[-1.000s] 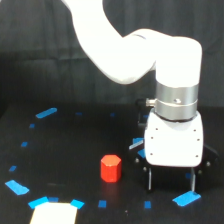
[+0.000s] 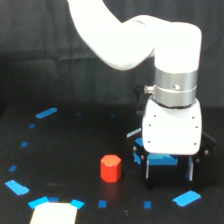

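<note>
My gripper hangs over the right part of the dark table, its two dark fingers wide apart. No object shows clearly held between them. Behind and just below the hand, a blue patch is partly visible; whether it is tape or an object cannot be told. To the left of the fingers, and apart from them, stands a small red block with a hexagonal face.
At the bottom left edge is a pale block-like thing, cut off by the frame. Blue strips and small blue marks lie scattered on the dark table. The left middle is clear of objects.
The hand has shifted slightly upward and a little to the left in the picture, uncovering more of the blue patch beneath it. The red block has not moved.
</note>
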